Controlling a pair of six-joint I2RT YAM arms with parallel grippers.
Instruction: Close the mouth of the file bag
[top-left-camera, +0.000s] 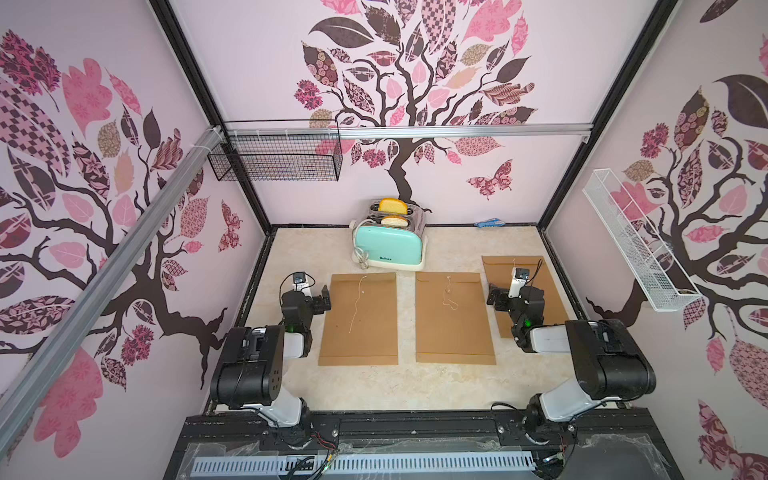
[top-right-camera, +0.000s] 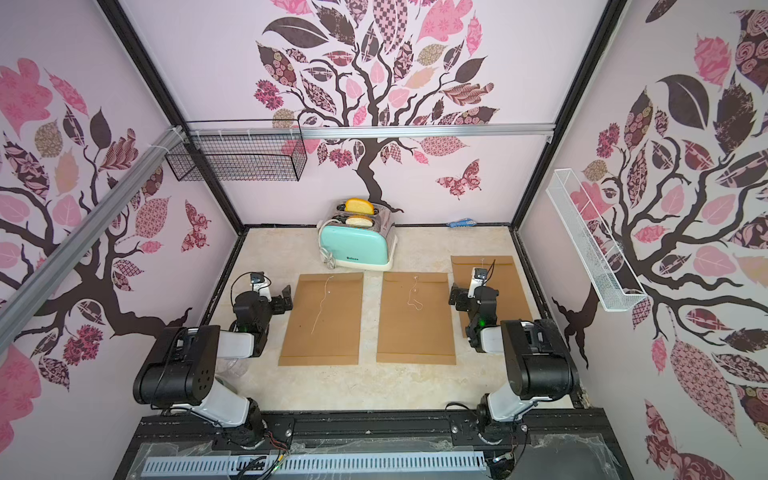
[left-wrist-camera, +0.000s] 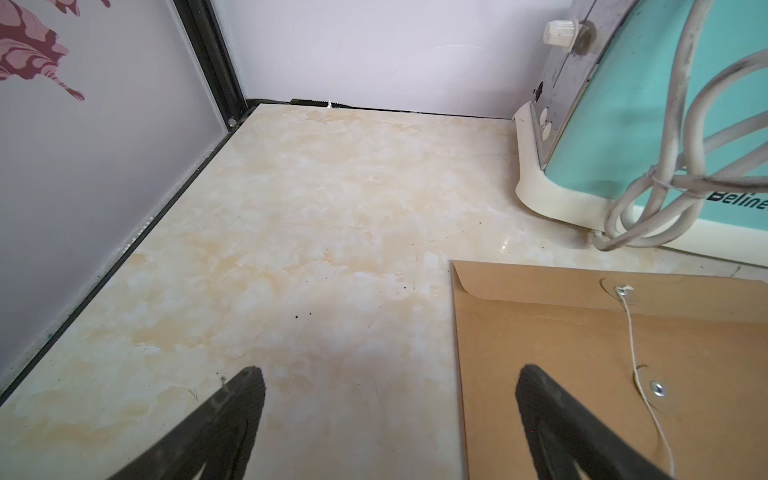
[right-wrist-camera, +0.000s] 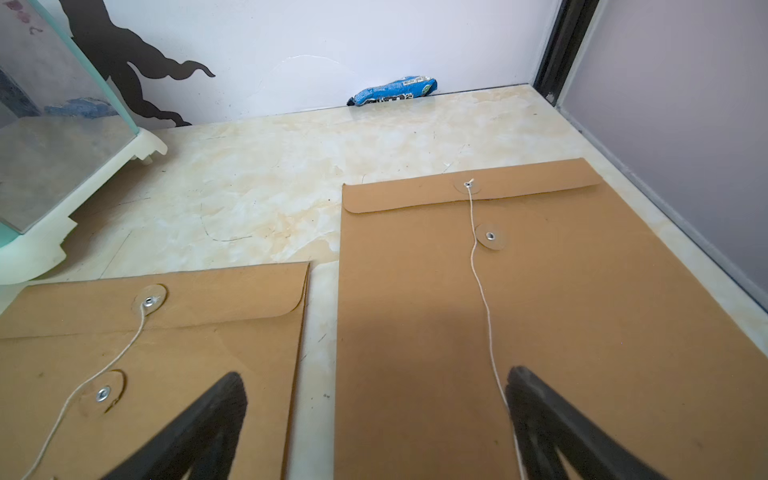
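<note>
Three brown file bags lie flat on the table: a left one (top-left-camera: 358, 328), a middle one (top-left-camera: 455, 328) and a right one (right-wrist-camera: 448, 304). Each has a flap folded down along its far edge. A white string (left-wrist-camera: 633, 336) runs loose from the left bag's flap button past its lower button; the middle bag's string (right-wrist-camera: 90, 376) and the right bag's string (right-wrist-camera: 482, 292) also trail loose. My left gripper is open above bare table beside the left bag. Open and empty, my right gripper hovers over the right bag.
A mint toaster (top-left-camera: 388, 245) with toast and a coiled cord stands behind the left and middle bags. A blue packet (right-wrist-camera: 393, 90) lies by the back wall. Wire baskets (top-left-camera: 280, 156) hang on the walls. Some clear plastic lies at the table's front left corner.
</note>
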